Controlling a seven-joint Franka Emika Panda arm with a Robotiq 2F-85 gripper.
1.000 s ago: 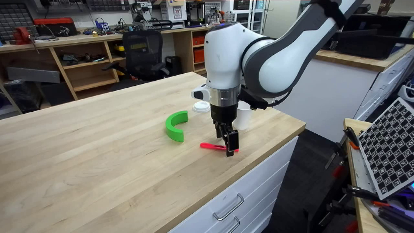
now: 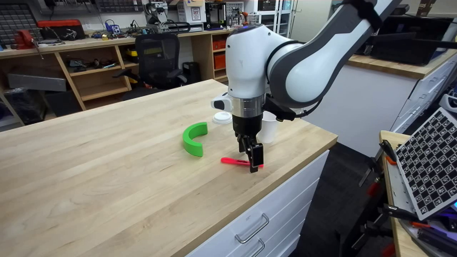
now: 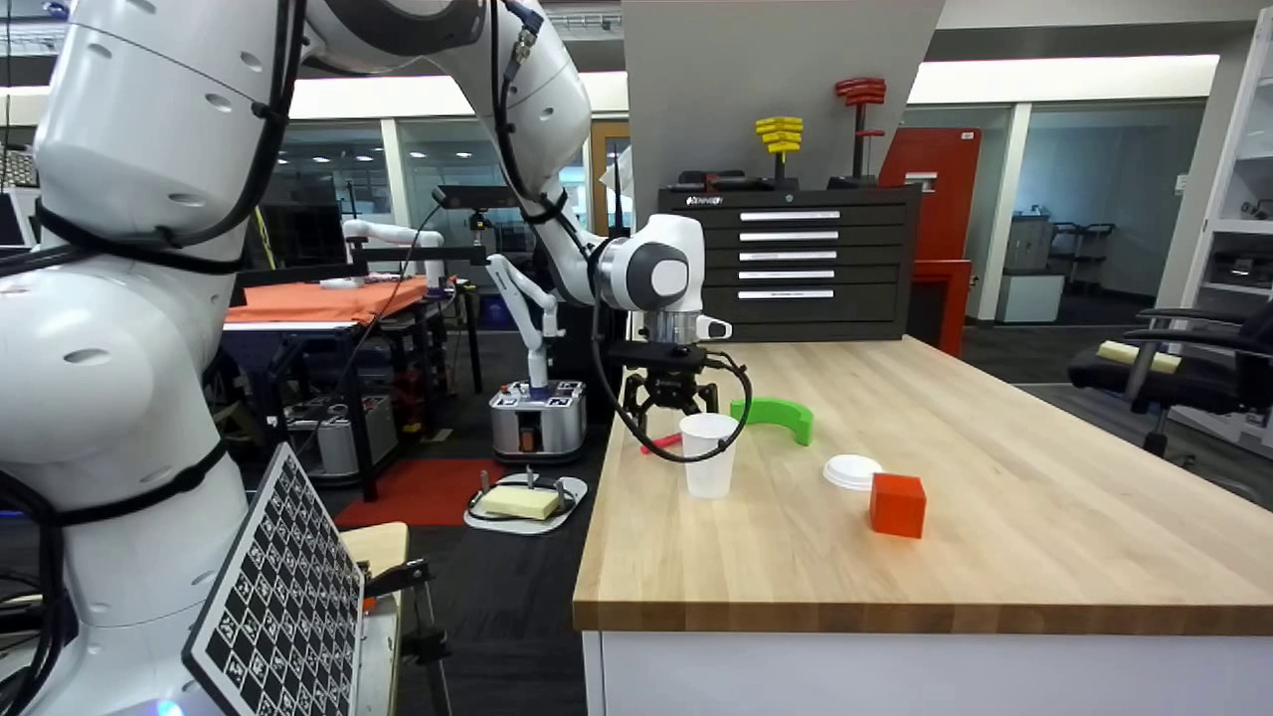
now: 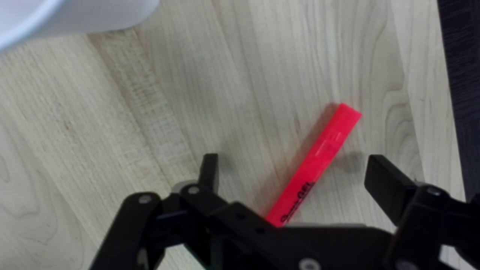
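A red marker (image 4: 313,165) with dark lettering lies on the wooden tabletop, slanting between my spread fingers in the wrist view. The near end of it is hidden behind the gripper's body. My gripper is open, one finger on each side of the marker with bare wood between finger and marker. In exterior view 1 the gripper (image 2: 251,159) points straight down over the marker (image 2: 233,161), covering part of it. Exterior view 2 shows only a bit of the marker (image 3: 659,443) behind the white cup.
The white cup (image 3: 709,458) stands close to the gripper. A green arc (image 2: 191,139), a white lid (image 3: 852,470) and an orange-red block (image 3: 897,505) sit nearby. Close to the marker runs the table's edge (image 2: 295,167). Much of the tabletop (image 2: 98,171) is clear.
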